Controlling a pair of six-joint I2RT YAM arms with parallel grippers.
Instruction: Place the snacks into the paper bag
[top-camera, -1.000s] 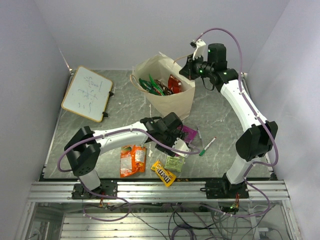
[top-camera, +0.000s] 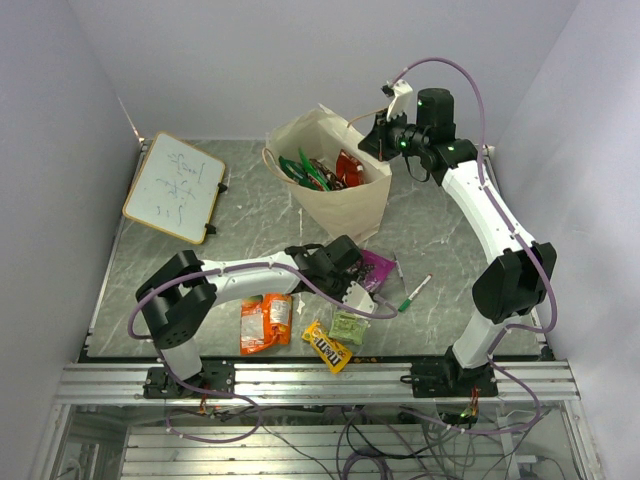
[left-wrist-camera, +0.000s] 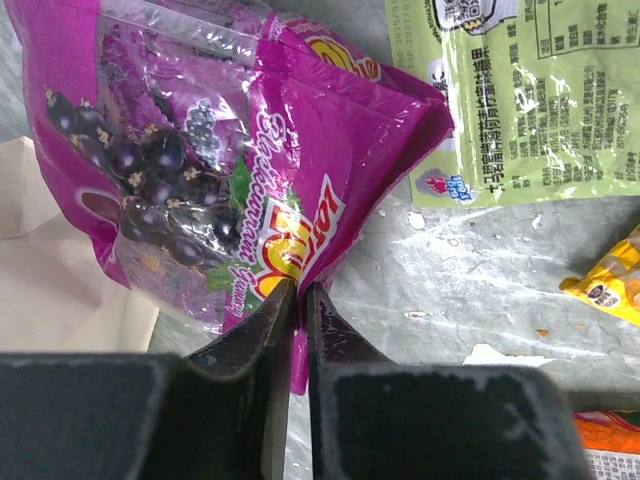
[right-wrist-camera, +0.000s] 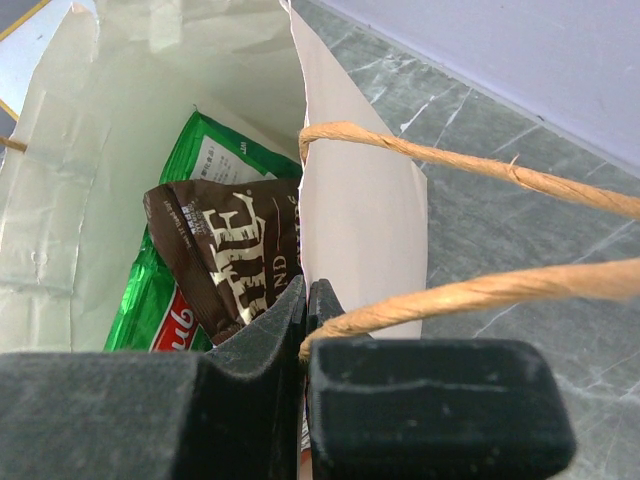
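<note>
A purple snack bag (left-wrist-camera: 170, 170) printed with dark berries lies on the table, just in front of the paper bag (top-camera: 345, 212). The fingers of my left gripper are almost together on the purple bag's folded edge, which runs between them. My right gripper is shut at the paper bag's rim, with the thin paper edge running in between its fingertips. Inside the paper bag are a brown packet (right-wrist-camera: 235, 245), a green packet (right-wrist-camera: 145, 300) and other snacks. A green pouch (top-camera: 348, 326), a yellow packet (top-camera: 327, 346) and orange packets (top-camera: 265, 322) lie near the front edge.
A whiteboard (top-camera: 175, 187) with writing lies at the back left. To the right of the purple bag lies a green-tipped marker (top-camera: 415, 293). The paper bag's twisted handle (right-wrist-camera: 440, 300) crosses close by my right fingers. Bare table shows left of the paper bag.
My left arm has moved down a little, over the purple bag. The right arm, paper bag and other snacks look unmoved.
</note>
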